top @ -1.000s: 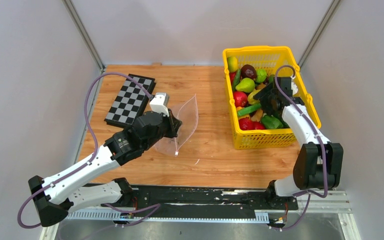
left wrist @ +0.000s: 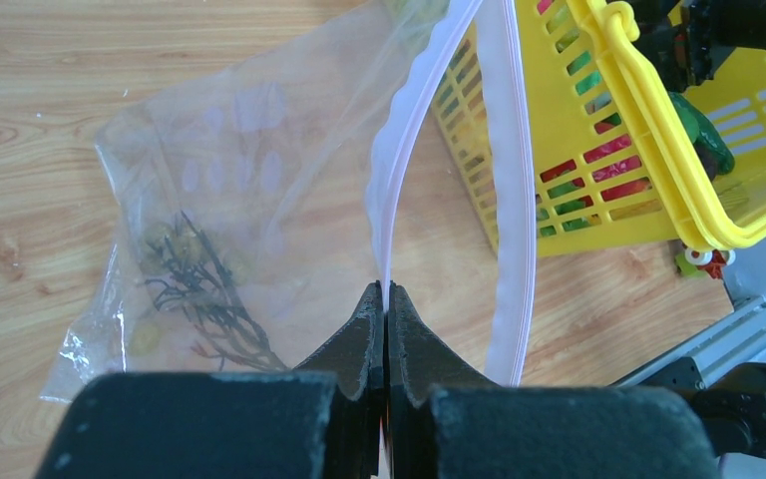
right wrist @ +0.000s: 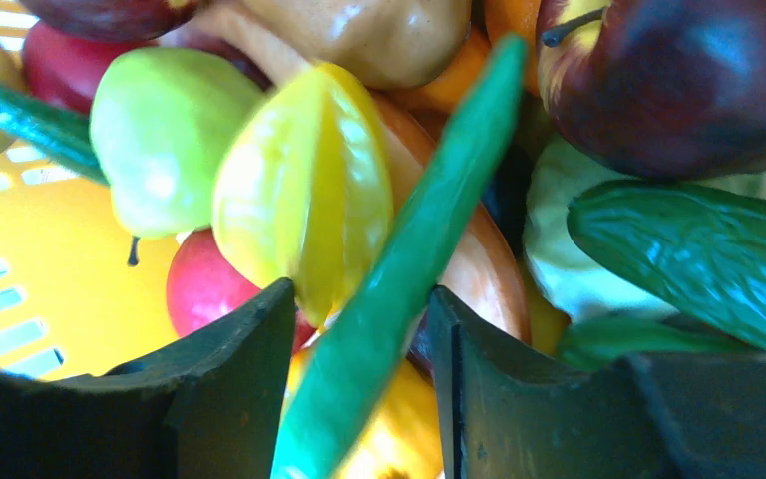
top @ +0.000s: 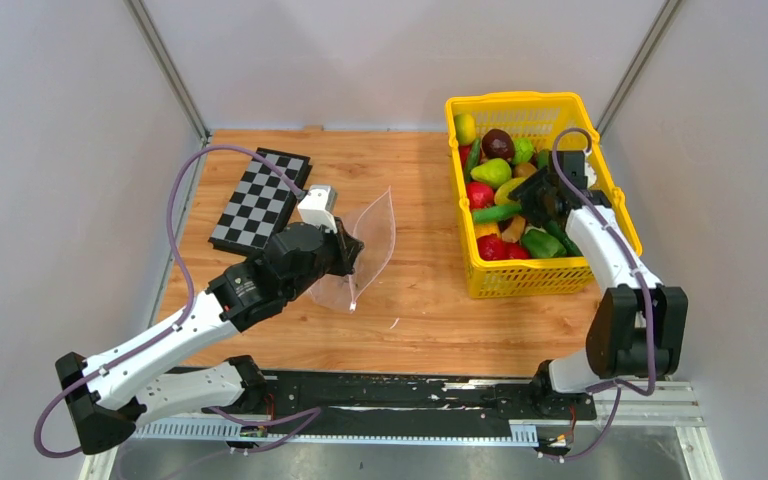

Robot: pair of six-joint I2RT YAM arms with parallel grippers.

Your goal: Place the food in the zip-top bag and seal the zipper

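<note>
The clear zip top bag (top: 378,235) stands over the wood table, its mouth gaping between two pale rim strips (left wrist: 509,190) in the left wrist view. My left gripper is shut on the bag's rim. Printed marks show through the film. In the yellow basket (top: 520,280), my right gripper points down with its fingers part open. A long green vegetable (right wrist: 414,249) lies slantwise between its fingers, close to the right one, with a gap at the left one. A yellow fruit (right wrist: 299,190) sits just past the left fingertip.
Other food crowds the basket, including a green pear-like piece (right wrist: 165,140), a dark red apple (right wrist: 668,80) and a cucumber (right wrist: 698,259). A checkered board (top: 260,203) lies at the table's left. Bare wood separates bag and basket.
The right arm has shifted slightly within the basket. The long green vegetable there has turned a little, its left end moving toward the back. My left arm and the bag look unmoved.
</note>
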